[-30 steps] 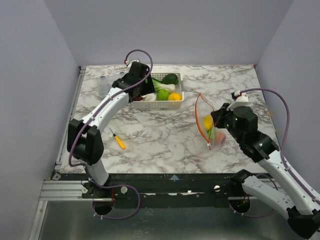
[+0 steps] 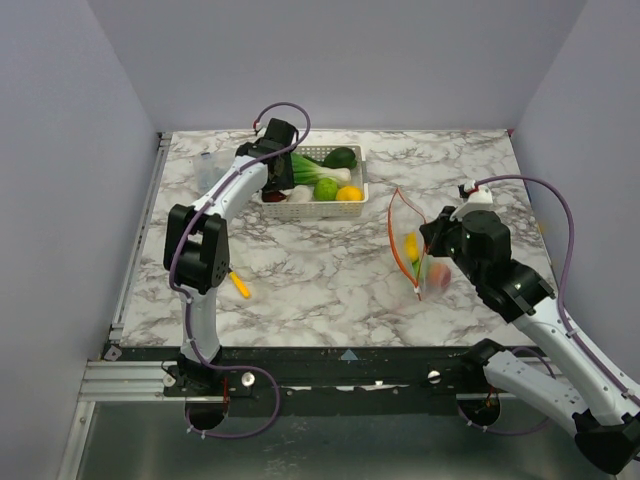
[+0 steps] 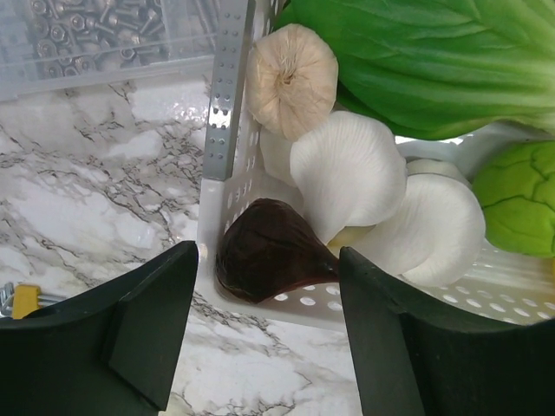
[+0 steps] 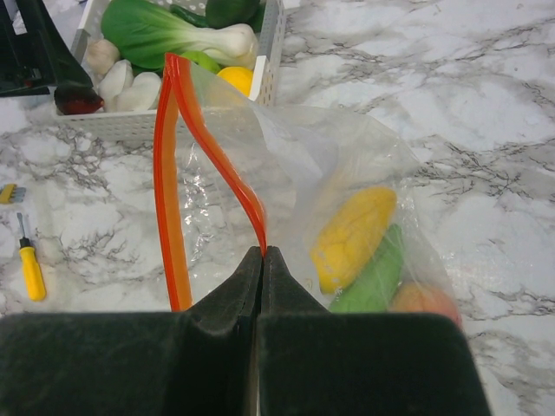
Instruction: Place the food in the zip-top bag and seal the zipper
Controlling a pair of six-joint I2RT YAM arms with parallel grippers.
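The clear zip top bag (image 4: pixel 217 208) stands open, its orange-lined mouth spread apart. Inside its lower part lie a yellow food piece (image 4: pixel 355 234), a green one (image 4: pixel 375 277) and a reddish-orange one (image 4: pixel 425 302). My right gripper is shut on the bag's orange rim. Over the left end of the white basket (image 2: pixel 318 209), my left gripper is open, fingers apart. A dark brown-red food piece (image 3: pixel 269 247) shows between and beyond those fingertips, in the basket's near-left corner; contact cannot be made out.
White mushrooms (image 3: pixel 351 165), a garlic-like bulb (image 3: pixel 293 78), bok choy (image 2: pixel 325 173), a green round vegetable (image 2: pixel 326 189), an orange fruit (image 2: pixel 349 194) and an avocado (image 2: pixel 340 158) share the basket. A clear box of screws (image 3: pixel 104 39) stands left. A yellow-handled screwdriver (image 2: pixel 239 284) lies in front. Mid-table is clear.
My left arm has swung right and straightened, bringing its gripper over the basket's left corner. The right gripper shifted slightly left at the bag.
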